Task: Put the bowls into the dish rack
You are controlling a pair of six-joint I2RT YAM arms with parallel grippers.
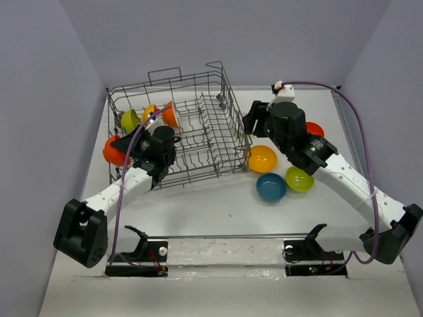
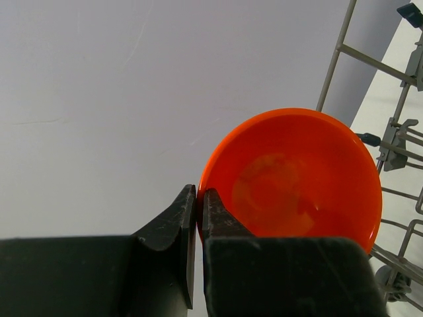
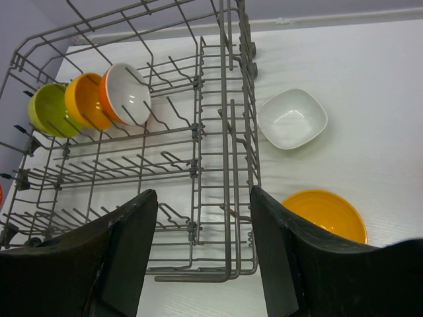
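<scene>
My left gripper is shut on the rim of a red-orange bowl, held at the rack's left end. Green, yellow and white-and-orange bowls stand in the rack's back-left. My right gripper is open and empty above the rack's right edge. Outside, to the right, lie a yellow bowl, a blue bowl, a lime bowl, a red bowl and a white bowl.
The rack's middle and right sections are empty. Grey walls border the white counter at the sides and back. The counter in front of the rack is clear.
</scene>
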